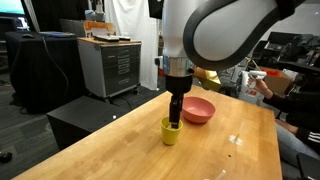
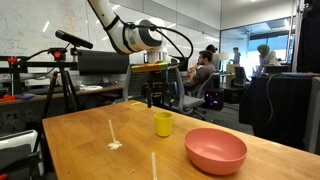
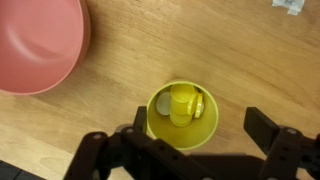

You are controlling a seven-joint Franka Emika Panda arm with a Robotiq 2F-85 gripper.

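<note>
A yellow cup stands upright on the wooden table, with my gripper just over it. Looking down in the wrist view, I see the round rim of the cup between my open fingers. Inside it lie a smaller yellow object and a pale round piece. One dark finger overlaps the left side of the rim in the picture, while the other is well clear to the right. From exterior view 2, the cup also stands below the gripper. Whether the fingers touch it cannot be told.
A pink bowl sits near the cup; it fills the upper left of the wrist view. White strips lie on the table. The table left of the cup in exterior view 1 is bare. A dark box stands behind.
</note>
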